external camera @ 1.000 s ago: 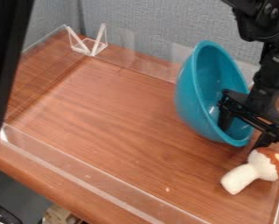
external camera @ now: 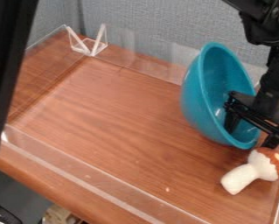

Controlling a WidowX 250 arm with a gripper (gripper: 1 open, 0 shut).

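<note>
A turquoise bowl [external camera: 205, 92] stands tilted on its side at the right of the wooden table. My black gripper [external camera: 249, 122] is at the bowl's right edge, its fingers partly over the bowl's opening; whether it is open or shut on the rim is unclear. Just below it lies a toy mushroom [external camera: 249, 172] with a white stem and a brown, spotted cap.
A clear plastic corner piece is at the back left, near the grey wall [external camera: 153, 26]. Clear plastic edging lines the table's sides. The middle and left of the table are bare. A dark vertical shape fills the left edge.
The gripper has shifted very slightly. The bowl has moved slightly to the right with the gripper; the mushroom looks unchanged.
</note>
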